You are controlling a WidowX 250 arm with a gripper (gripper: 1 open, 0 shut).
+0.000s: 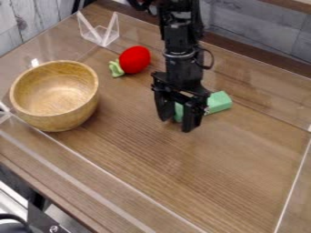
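Note:
The black robot arm hangs from the top centre, its gripper [183, 111] low over a pale green object [216, 102] on the wooden table. The green object extends to the right from behind the fingers, which hide part of it. Whether the fingers are shut on it I cannot tell.
A tan bowl [54, 98] sits at the left. A red round object [133, 58] with a small green item [116, 66] beside it lies upper left, near a white wire-like item [97, 32]. The front and right of the table [183, 182] are clear.

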